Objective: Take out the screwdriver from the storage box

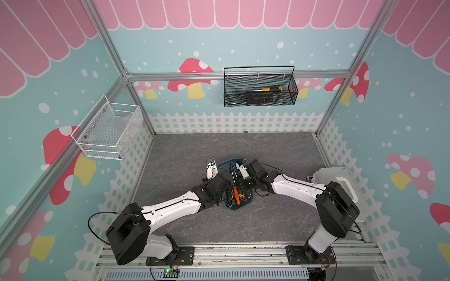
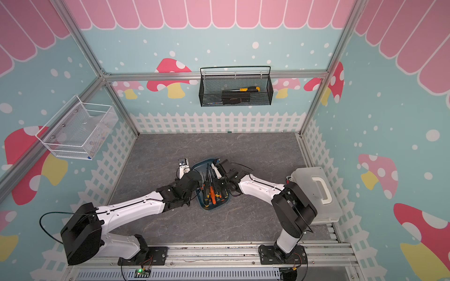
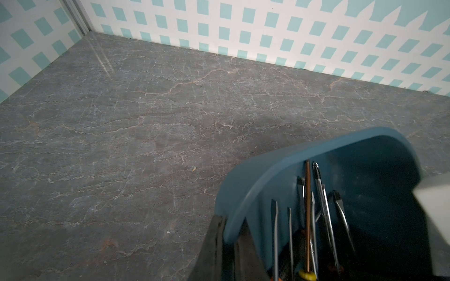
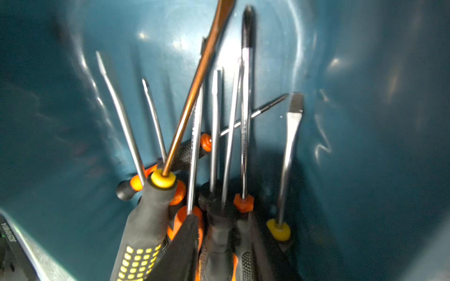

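Note:
The deep blue storage box (image 3: 262, 173) holds several screwdrivers with thin metal shafts. At its rim, my left gripper is shut, with the thin wall between its fingers. Inside the box my right gripper is part open and points down among the handles. Between its fingers lies a dark screwdriver handle (image 4: 219, 234); whether they touch it I cannot tell. Left of them in the right wrist view is a screwdriver with a yellow-dotted grip (image 4: 150, 220). An orange-collared screwdriver (image 4: 243, 202) is close to the right finger, and a yellow-collared one (image 4: 279, 230) stands farther right.
A black wire basket (image 1: 260, 89) with a yellow-black screwdriver hangs on the back wall. On the left wall is a white wire basket (image 1: 110, 131). A lidded container (image 2: 316, 194) stands at the right. The table (image 1: 182, 145) behind the box is clear.

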